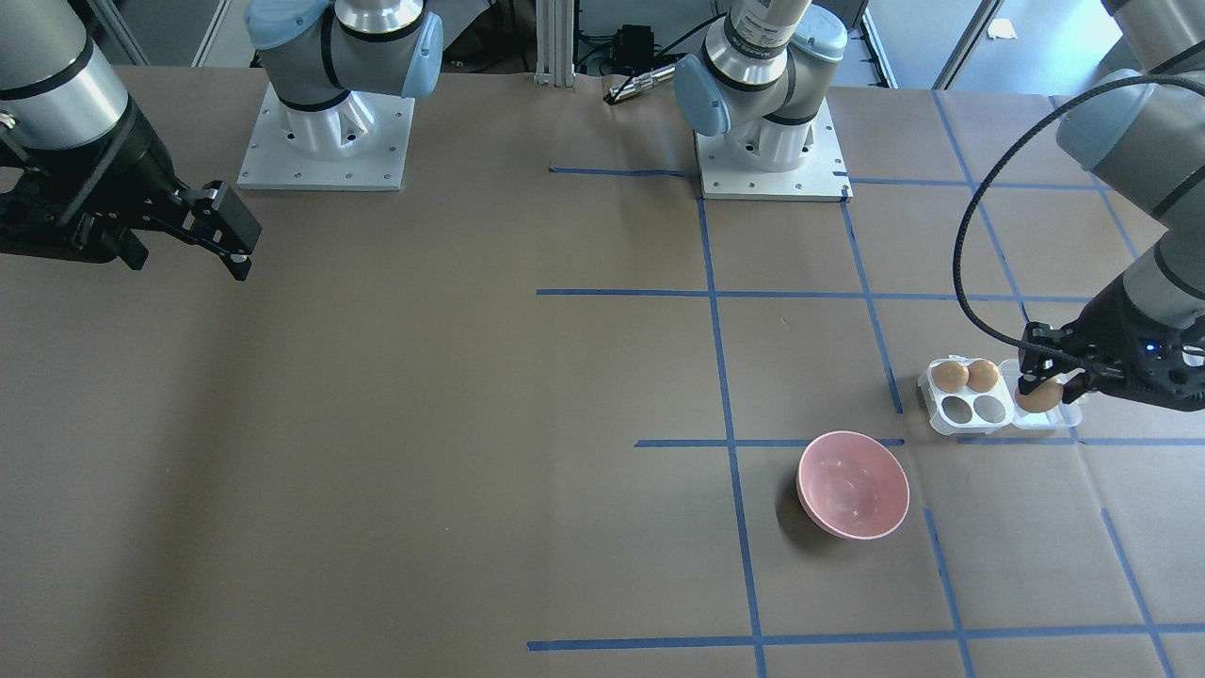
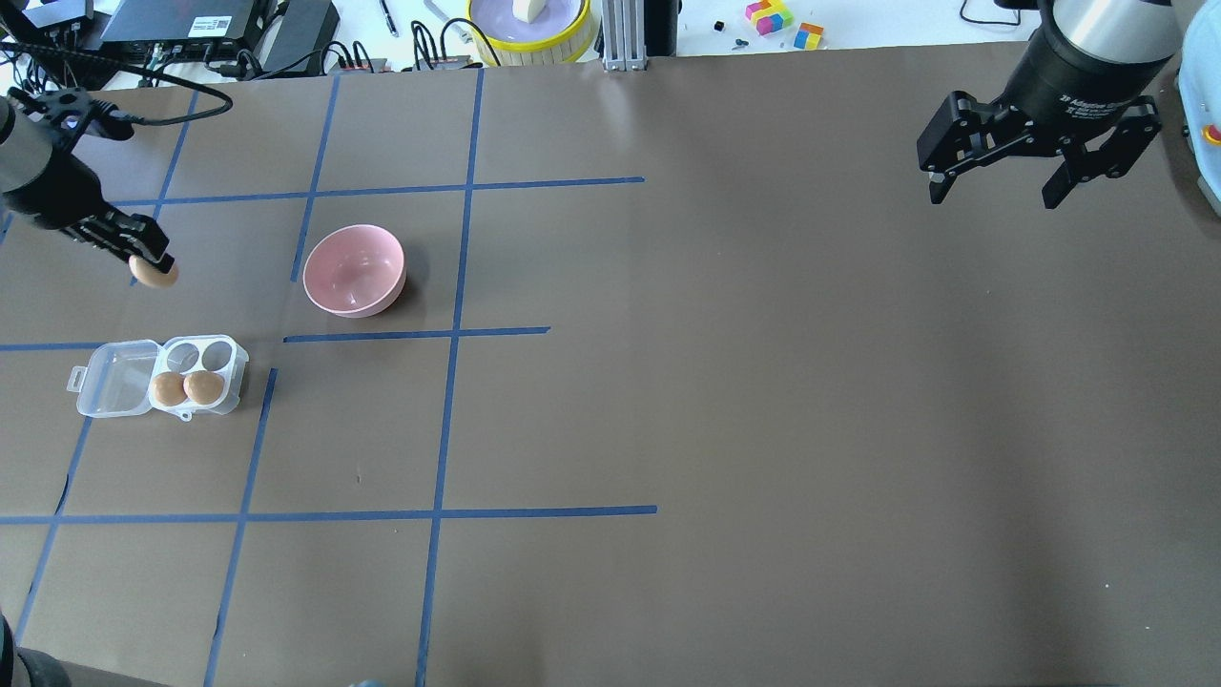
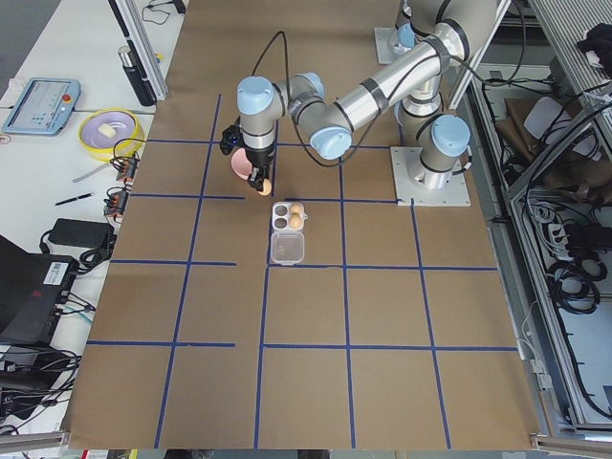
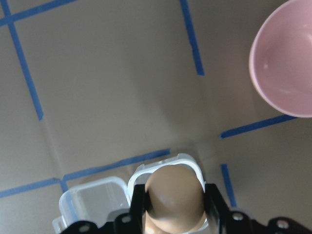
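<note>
My gripper [image 2: 154,262] is shut on a brown egg [image 4: 174,199], held in the air above and behind the egg carton in the top view. The clear carton [image 2: 111,380] lies open on the table; its white tray holds two eggs [image 2: 204,387] along one side, with two empty cups beside them. A pink bowl [image 2: 354,270] sits near the carton, apparently empty, and shows at the edge of the left wrist view [image 4: 287,58].
A second arm with an open black gripper [image 2: 1036,149] hangs over the table's far right in the top view. Other arm bases [image 1: 324,153] stand at the back. The middle of the table [image 2: 778,389] is clear, marked partly with blue tape.
</note>
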